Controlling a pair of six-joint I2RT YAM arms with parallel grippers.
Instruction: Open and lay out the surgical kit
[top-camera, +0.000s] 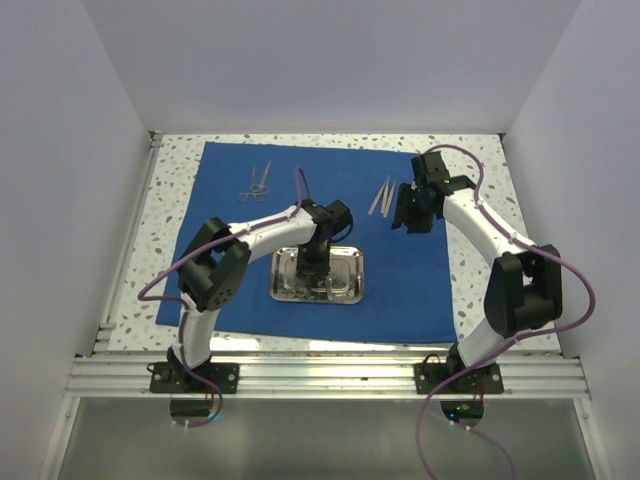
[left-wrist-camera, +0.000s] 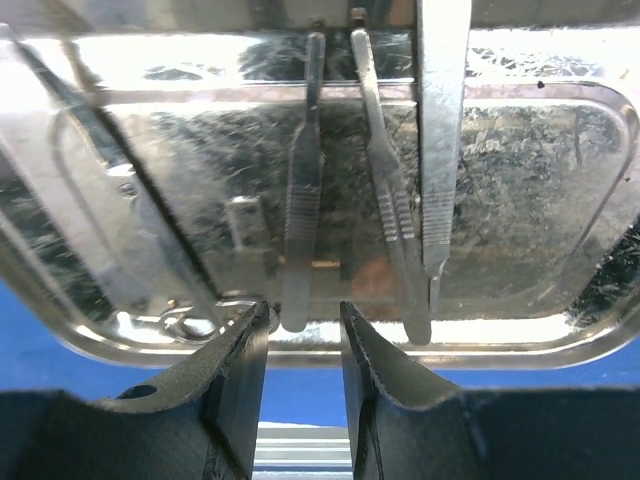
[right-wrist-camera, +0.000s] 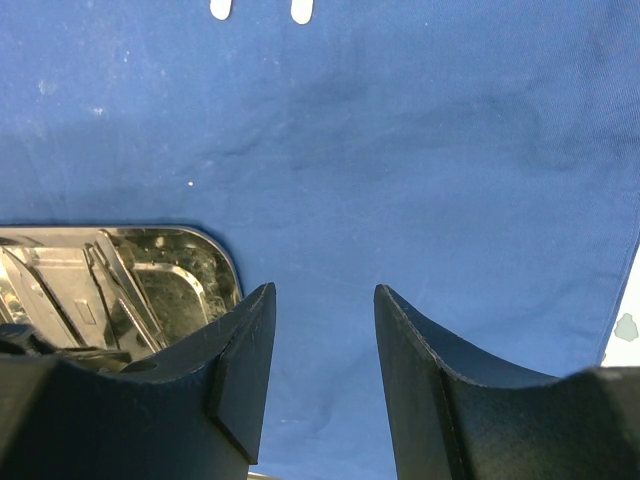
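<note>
The metal tray (top-camera: 345, 290) lies on the blue cloth, with my left gripper (top-camera: 314, 275) above its middle. In the left wrist view, that gripper is open and nothing is between its fingers. Ahead of its tips in the tray lie a slim handle (left-wrist-camera: 302, 205), a second handle (left-wrist-camera: 388, 170) and a wider, straight instrument (left-wrist-camera: 441, 130). Scissors-like tool (left-wrist-camera: 128, 190) lies slanted at the left, its rings near the left finger. My right gripper stands with its fingers apart over bare cloth, empty.
On the cloth (top-camera: 405, 300), scissors-like tools (top-camera: 258, 188) lie at the back left. Slim instruments (top-camera: 387, 200) lie side by side at the back right, beside my right gripper. Cloth to the right of the tray is clear.
</note>
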